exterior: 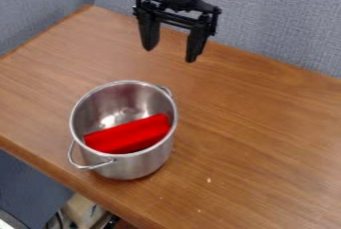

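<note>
A steel pot (123,99) with two wire handles stands on the front left of the wooden table. Inside it lies a red elongated block (131,133), resting along the bottom. My black gripper (172,47) hangs at the top middle, above and behind the pot, open with nothing between its fingers.
The table is clear to the right of the pot and at the back left. Grey padded walls (280,24) border the back and left. The table's front left edge runs close by the pot, with a dark gap beyond.
</note>
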